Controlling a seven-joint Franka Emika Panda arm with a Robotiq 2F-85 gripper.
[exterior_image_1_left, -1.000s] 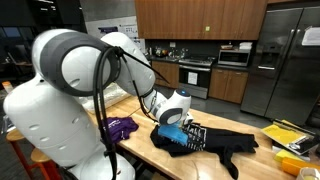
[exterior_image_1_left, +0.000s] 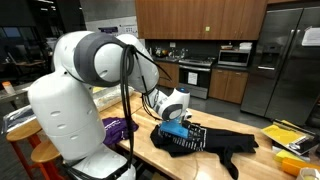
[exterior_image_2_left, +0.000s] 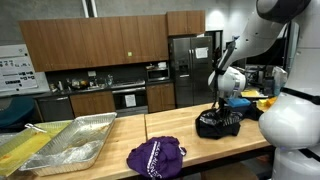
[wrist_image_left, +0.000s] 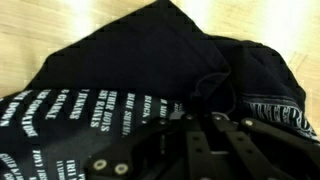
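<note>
A black garment with white printed lettering (wrist_image_left: 80, 110) lies spread and partly folded on the wooden table. In the first exterior view this black garment (exterior_image_1_left: 222, 140) stretches out to the right of the arm. My gripper is down at the cloth, over a raised, bunched fold (wrist_image_left: 205, 85). The dark fingers blend into the black fabric, so whether they pinch it does not show. From the second exterior view, the gripper (exterior_image_2_left: 222, 106) sits right above the heaped black cloth (exterior_image_2_left: 215, 125).
A purple cloth (exterior_image_2_left: 157, 157) lies on the table apart from the black garment. Yellow items (exterior_image_1_left: 288, 135) rest at the table's right end. A foil-like tray (exterior_image_2_left: 75, 140) stands at the left in the second exterior view. Bare tabletop (exterior_image_1_left: 200, 170) shows in front.
The arm's upper links have swung a little right in the first exterior view. Around the gripper, the garment looks nearly the same.
</note>
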